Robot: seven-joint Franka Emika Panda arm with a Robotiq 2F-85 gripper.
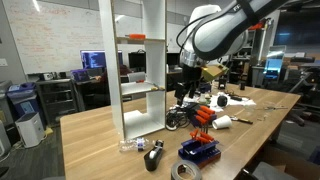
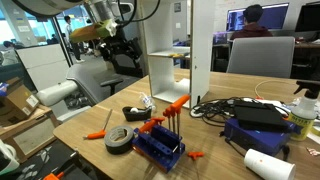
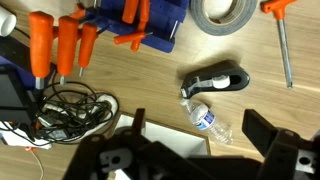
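My gripper stands open above the table, its two dark fingers wide apart with nothing held between them. Below that gap in the wrist view lies a clear plastic bottle (image 3: 208,121), well beneath the fingers. Just past it is a black tape dispenser with a white roll of tape. A blue rack (image 3: 170,36) carrying orange-handled tools (image 3: 67,45) shows at the top left, beside a roll of grey tape (image 3: 222,14). An orange-handled screwdriver (image 3: 283,42) lies at the right. In exterior view 2 the gripper (image 2: 133,62) hangs high over the table's left side.
A tall white shelf (image 1: 130,60) rises from the table beside the arm. Tangled black cables (image 3: 72,115) lie near its base. A white cup (image 2: 268,164), a dark box on a blue case (image 2: 262,138) and a yellow-labelled bottle (image 2: 303,117) crowd the right in exterior view 2.
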